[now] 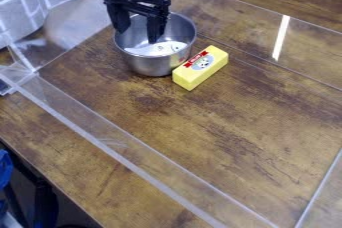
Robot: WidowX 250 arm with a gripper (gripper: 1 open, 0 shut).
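A steel pot (154, 60) stands toward the back of the wooden table, with something whitish inside. My black gripper (134, 22) hangs over the pot's back left part; it looks open, though its fingertips are dark and hard to make out. A yellow box (201, 68) with a red and white label lies against the right side of the pot.
Clear plastic panels edge the workspace. A crumpled pale sheet (27, 12) is at the far left, and a blue object (6, 172) is at the left edge. The front and right of the wooden table (201, 142) are bare.
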